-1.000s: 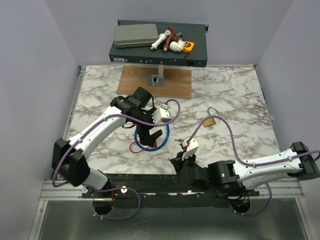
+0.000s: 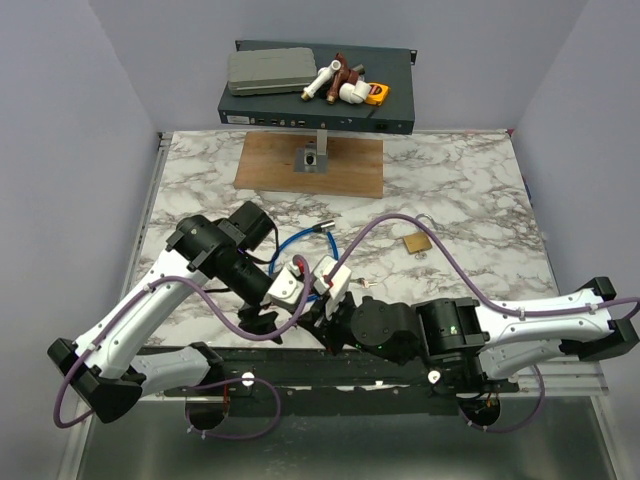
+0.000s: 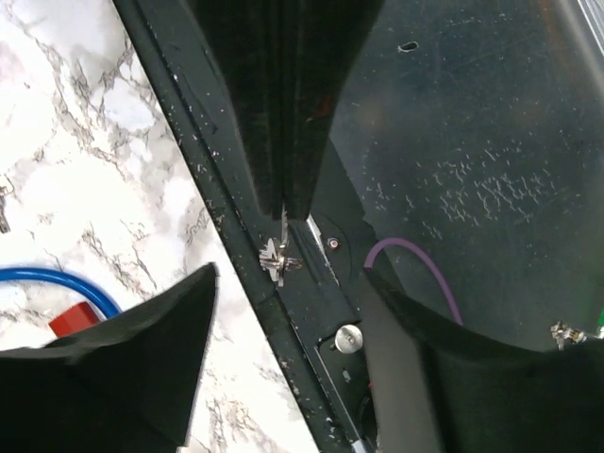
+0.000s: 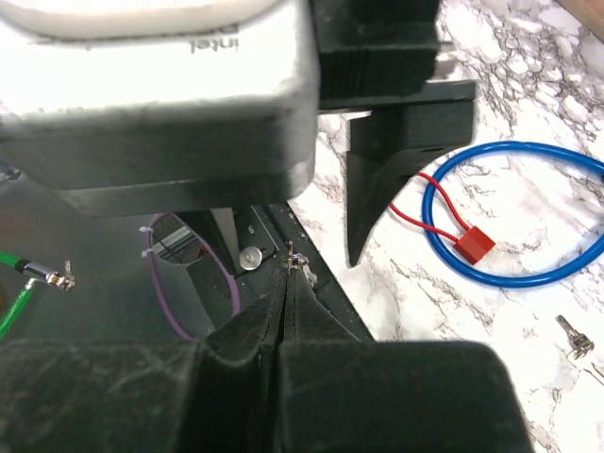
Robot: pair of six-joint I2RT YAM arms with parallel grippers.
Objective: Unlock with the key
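Note:
My left gripper (image 2: 270,325) is raised above the table's front edge, close to my right gripper (image 2: 310,325), with its fingers spread apart in the left wrist view. My right gripper is shut, and a small silvery metal piece, apparently the key (image 3: 280,257), shows at its tips, between the left gripper's fingers. In the right wrist view the left gripper's dark fingers (image 4: 377,189) stand either side of that piece. A wooden board (image 2: 260,160) with a metal latch plate lies at the back.
A blue cable loop (image 4: 510,278) with a red block (image 4: 475,243) lies on the marble table. A brass-coloured padlock (image 2: 417,242) lies to the right. A dark shelf (image 2: 300,118) with assorted items stands behind the board.
Both grippers have moved closer to each other at the front edge; the left came down and leftward, the right leftward, until they nearly meet.

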